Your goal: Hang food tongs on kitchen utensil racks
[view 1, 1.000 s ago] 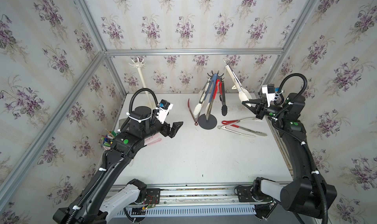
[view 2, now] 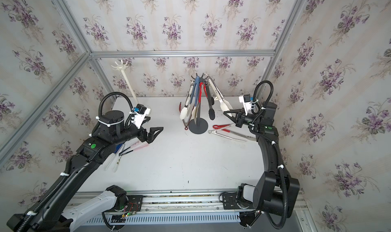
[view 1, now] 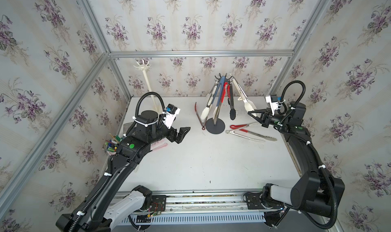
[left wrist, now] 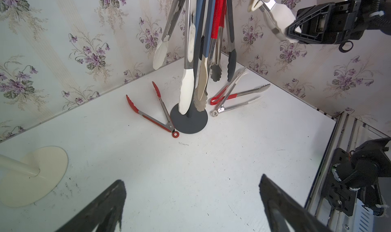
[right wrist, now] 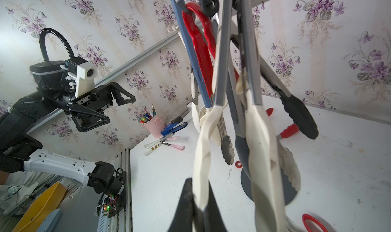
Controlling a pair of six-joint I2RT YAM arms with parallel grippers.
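Observation:
My right gripper [view 1: 253,111] is shut on a white-headed pair of tongs [view 1: 248,103] by one of its heads [right wrist: 200,166]. These tongs slant up and leftward, their upper end beside the top of the dark rack [view 1: 220,127]; whether it is on a hook cannot be told. Tongs with blue handles [view 1: 220,94], red handles [view 1: 223,91], white heads [view 1: 206,112] and a black head [view 1: 232,113] hang from that rack. My left gripper [view 1: 180,133] stands open and empty, left of the rack above the table.
Red-tipped tongs [left wrist: 167,127] lie left of the dark base. Several more tongs [view 1: 249,137] lie right of it. A cream rack [view 1: 145,75] stands empty at back left, with a pink pen cup [right wrist: 154,126] nearby. The table's front middle is bare.
My right gripper has moved left and slightly down with the white-headed tongs, bringing their upper end from clear of the dark rack to its top. The left arm stays still.

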